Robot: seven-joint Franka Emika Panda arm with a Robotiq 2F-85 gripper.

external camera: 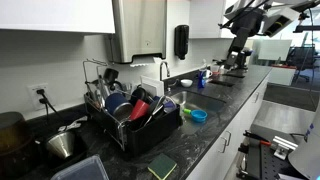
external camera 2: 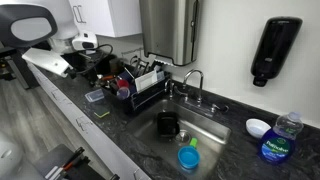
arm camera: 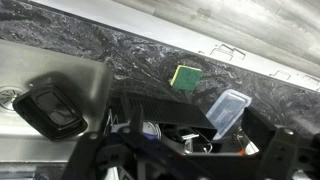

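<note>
In the wrist view my gripper points down at the counter, its dark fingers spread wide with nothing held between them. Exterior view 1 has the arm with the gripper [external camera: 240, 42] high at the upper right, well above the counter. A green and yellow sponge [arm camera: 185, 77] lies on the dark countertop near its front edge. Close to it is a clear, shallow plastic container [arm camera: 228, 112]. The black dish rack [external camera: 152, 132] is loaded with cups and utensils. The gripper partly hides that rack in the wrist view.
The sink [external camera 2: 155, 137] holds a black container [external camera 2: 168, 124], a blue bowl [external camera 2: 188, 157] and a green item. The faucet [external camera 2: 196, 82] rises behind it. A soap bottle [external camera 2: 282, 138] and white bowl [external camera 2: 258, 128] stand on the right. Bare counter surrounds the sponge.
</note>
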